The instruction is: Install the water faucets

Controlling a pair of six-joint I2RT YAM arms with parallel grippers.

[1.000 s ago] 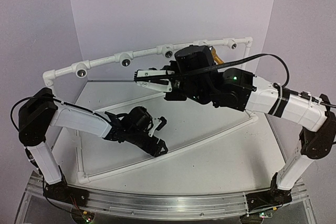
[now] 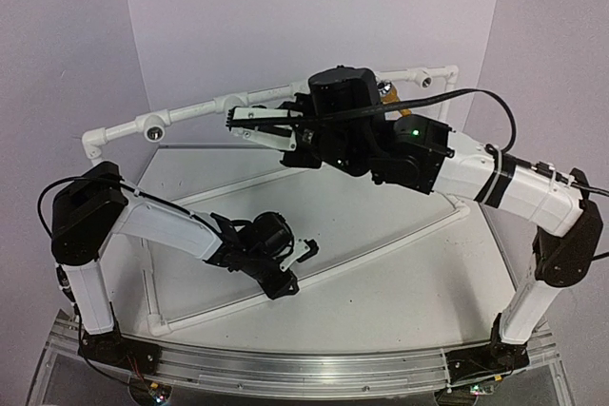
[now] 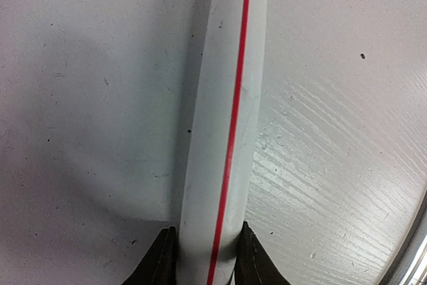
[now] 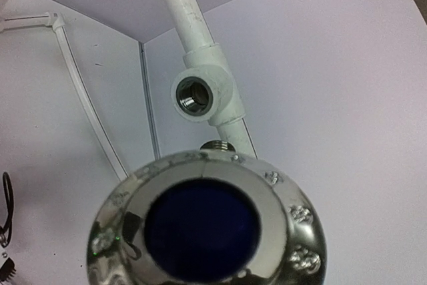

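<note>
A white pipe frame carries several tee fittings with metal-threaded openings along its upper bar (image 2: 195, 109). One tee (image 4: 200, 91) lies straight ahead in the right wrist view, its opening empty. Below it, close to the camera, is a chrome faucet (image 4: 280, 225) with a dark blue round centre; its threaded end (image 4: 217, 145) points toward the pipe, apart from the tee opening. This faucet is in my right gripper, whose fingers are hidden. Down at the frame's lower bar (image 2: 381, 247), my left gripper is shut around the red-striped white pipe (image 3: 223, 118).
Another tee (image 2: 154, 127) sits at the bar's left end and one (image 2: 423, 80) at its right end. My right arm (image 2: 409, 154) covers the bar's middle. A metal rail (image 2: 314, 358) runs along the front; the white board (image 2: 400, 301) is mostly bare.
The right arm has moved left and slightly up, in front of the middle tees. The left gripper and the pipe frame's left side have shifted slightly right since about a second ago.
</note>
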